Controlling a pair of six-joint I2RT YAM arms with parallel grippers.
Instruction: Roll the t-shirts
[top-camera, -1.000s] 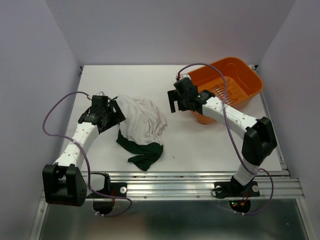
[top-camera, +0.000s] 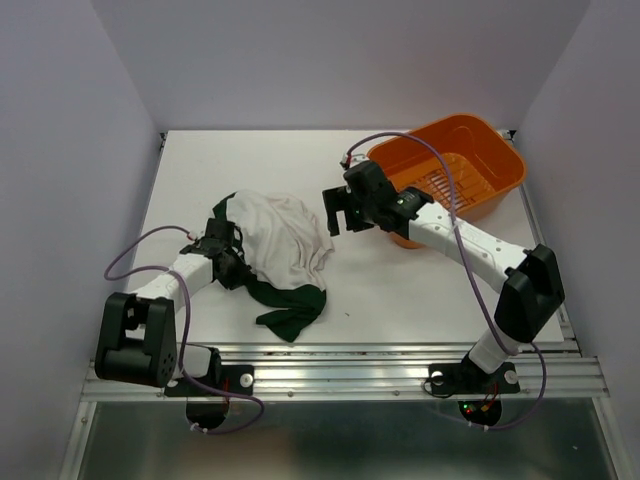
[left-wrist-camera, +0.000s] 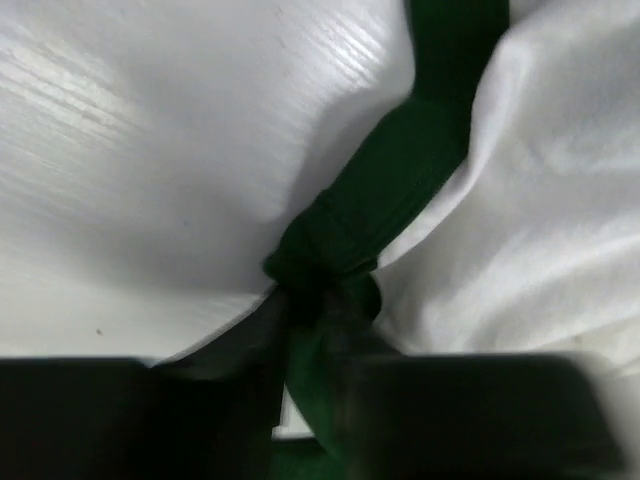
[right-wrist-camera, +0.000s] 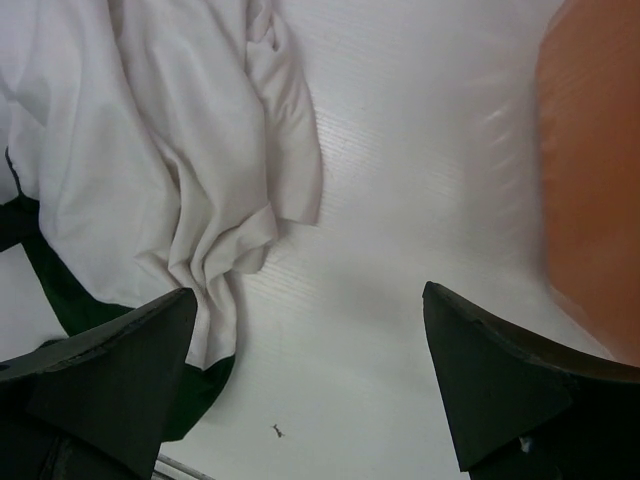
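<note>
A white T-shirt with dark green trim lies crumpled on the left middle of the table. My left gripper is down at its left edge; in the left wrist view the green band runs into the blurred fingers, whose closure is unclear. My right gripper hangs open to the right of the shirt, with bare table and the shirt's white edge below it in the right wrist view.
An orange basket stands at the back right, close behind the right arm. The table is clear at the front right and back left.
My left gripper has moved down and toward the front onto the shirt's left edge. The right gripper has shifted slightly left and forward.
</note>
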